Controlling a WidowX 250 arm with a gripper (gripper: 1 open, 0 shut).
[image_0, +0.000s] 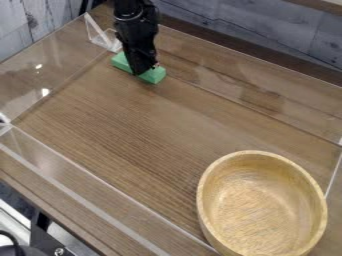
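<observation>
A green block (152, 74) lies on the wooden table at the upper left of the camera view. My black gripper (139, 62) comes down from the top edge onto it, its tip low over or on the block, covering part of it. Whether the fingers are open or shut around the block I cannot tell.
A large round tan bowl (261, 205) stands at the lower right of the table. A white translucent object is at the upper left beside the arm. The middle of the table is clear.
</observation>
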